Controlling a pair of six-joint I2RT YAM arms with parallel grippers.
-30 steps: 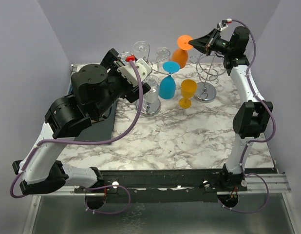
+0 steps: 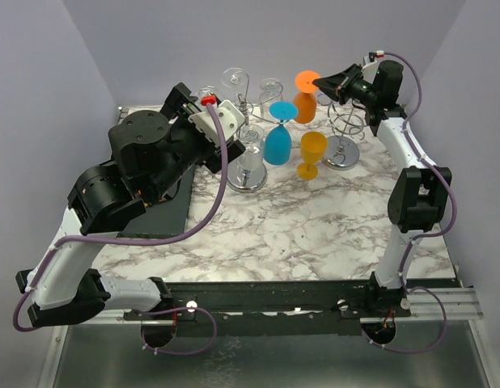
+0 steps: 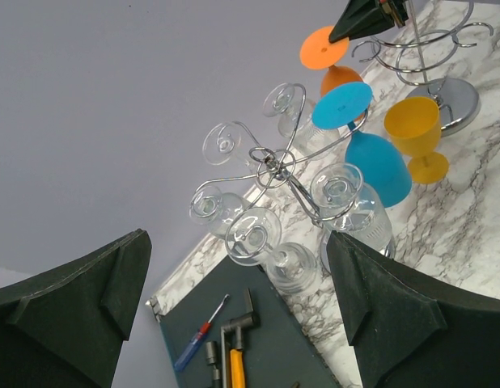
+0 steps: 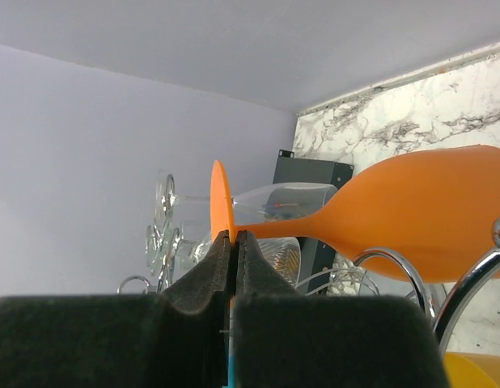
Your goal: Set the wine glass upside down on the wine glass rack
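Note:
Upside down, with its bowl below, an orange wine glass is held by the edge of its base disc in my right gripper. The right wrist view shows the thin orange disc between those shut fingertips. At the left is the wine glass rack, with clear glasses and a blue glass hanging upside down. The orange glass is near the blue one, on the rack's far right side; whether it touches an arm of the rack is unclear. My left gripper stands open and empty, facing the rack.
An upright yellow glass stands on the marble table beside the blue one. Behind it is a second metal rack. A dark tray with tools lies at left. The front of the table is clear.
My right gripper and the orange glass have shifted slightly toward the front and right, closer to the blue glass. The left arm has moved only a little.

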